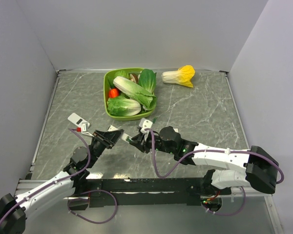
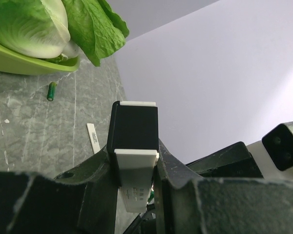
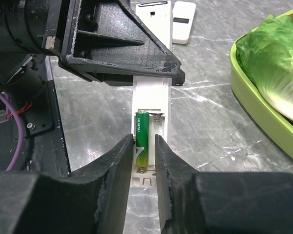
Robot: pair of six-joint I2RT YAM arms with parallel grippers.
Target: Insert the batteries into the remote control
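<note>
My left gripper is shut on the white remote control [image 2: 135, 192], holding it up off the table. In the right wrist view the remote's battery bay faces the camera. One green battery [image 3: 142, 139] lies lengthwise in the bay's left slot, while the slot beside it is empty, its spring showing. My right gripper is partly open, its fingertips on either side of that battery, with a gap on the right. On the table, a second green battery [image 2: 51, 91] lies near the bowl.
A green bowl [image 1: 105, 92] of vegetables stands behind the grippers. A thin white strip [image 2: 93, 138] lies on the table, and a white device [image 1: 78, 120] rests at the left. Yellow-wrapped cabbage [image 1: 179, 76] lies at the back. Table space at the right is clear.
</note>
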